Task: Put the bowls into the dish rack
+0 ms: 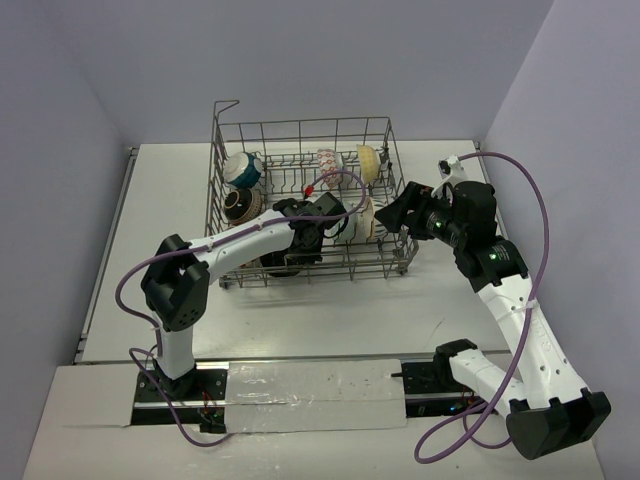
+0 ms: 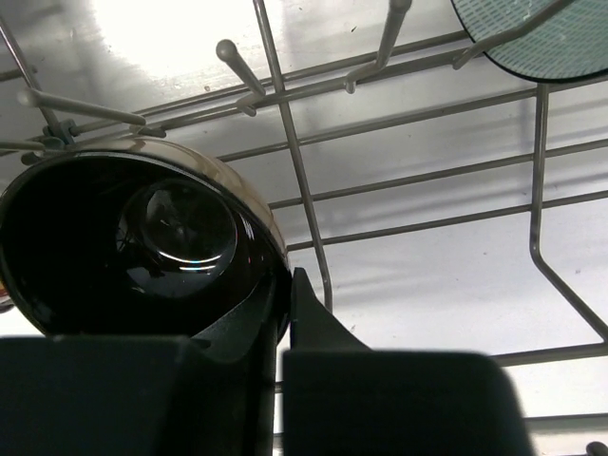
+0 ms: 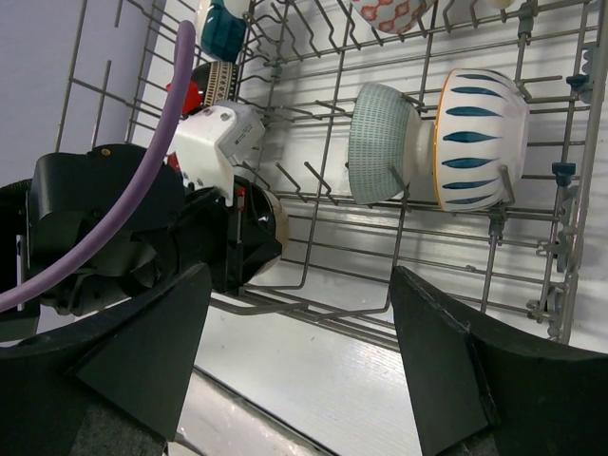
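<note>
A dark bowl (image 2: 85, 237), black inside with a tan outside, leans on its side at the rack's front. In the left wrist view, my left gripper has its fingers close together at the bowl's right rim, one inside and one outside; whether they grip it cannot be told. My right gripper stands open and empty at the rack's right side. A pale green bowl (image 3: 375, 142) and a white bowl with blue leaf marks (image 3: 480, 142) stand on edge side by side. The wire dish rack (image 1: 305, 121) holds them all.
A teal-and-white bowl (image 1: 242, 169), a brown banded bowl (image 1: 240, 205), a pink patterned bowl (image 1: 330, 166) and a yellow bowl (image 1: 369, 164) also sit in the rack. Upright tines (image 2: 242, 71) stand near the left gripper. The counter before the rack is bare.
</note>
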